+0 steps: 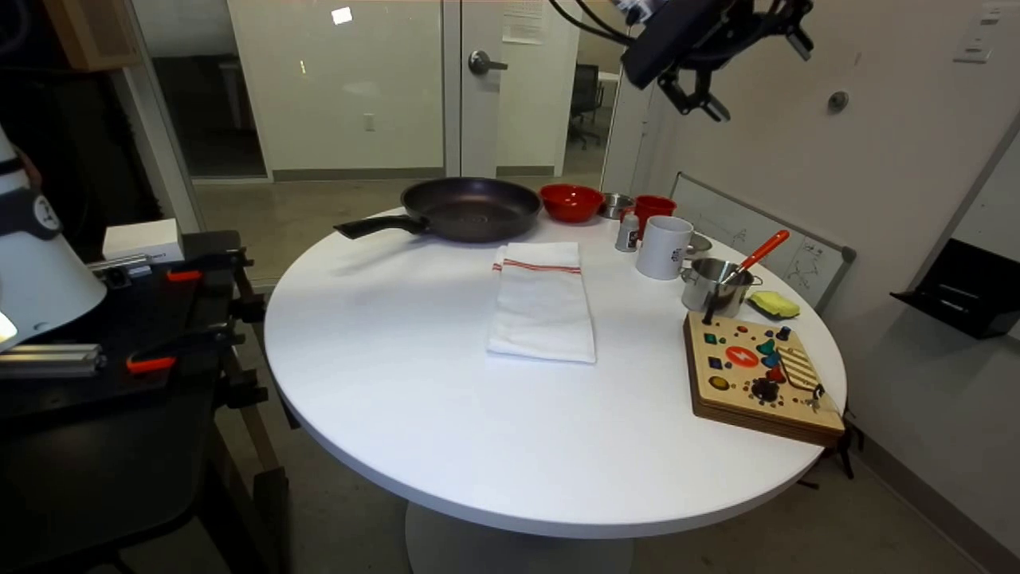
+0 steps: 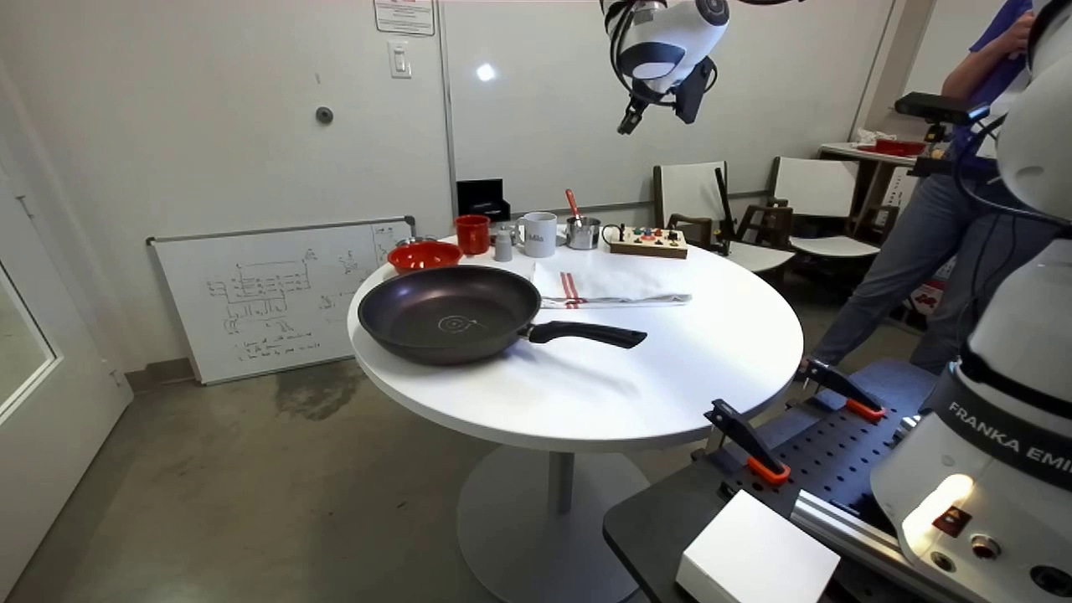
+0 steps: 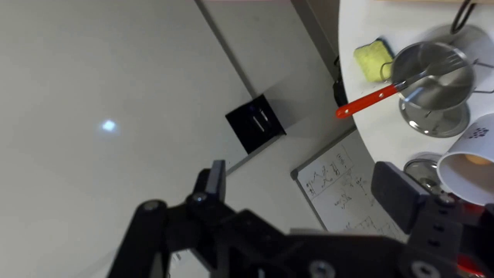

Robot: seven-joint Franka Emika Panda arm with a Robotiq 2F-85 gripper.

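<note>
High above the far right of the table, my gripper [image 1: 760, 78] stands open with its fingers well apart and nothing between them. In the wrist view its two fingers [image 3: 393, 194] frame only the wall and a leaning whiteboard. A white mug [image 1: 664, 247] stands upright below, beside a steel pot [image 1: 715, 287] holding a red-handled fork [image 3: 370, 101]. Something orange-brown shows inside the mug. A yellow sponge [image 3: 373, 61] lies by the pot. At the table's middle is a folded white towel [image 1: 542, 311] with red stripes.
A black pan [image 2: 450, 311] sits at one side, its handle sticking out. Near it are a red bowl [image 1: 570, 202], a red cup [image 2: 472, 234] and a grey shaker [image 1: 627, 233]. A wooden switch board [image 1: 755, 373] lies at the right edge. The table's front [image 1: 430, 411] is clear.
</note>
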